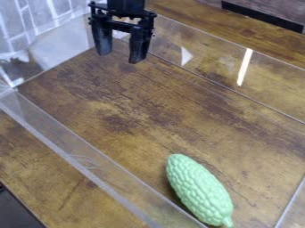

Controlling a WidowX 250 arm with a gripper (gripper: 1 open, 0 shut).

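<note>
The black gripper (120,44) hangs at the top left over the back of a clear-walled enclosure, its two fingers apart with nothing between them. A pale green bumpy vegetable, like a bitter melon (198,187), lies on the wooden floor at the front right, well away from the gripper.
Transparent walls (84,156) border the wooden surface (143,116) on several sides. The middle of the floor is clear. A dark grille-like strip sits at the top right, outside the enclosure.
</note>
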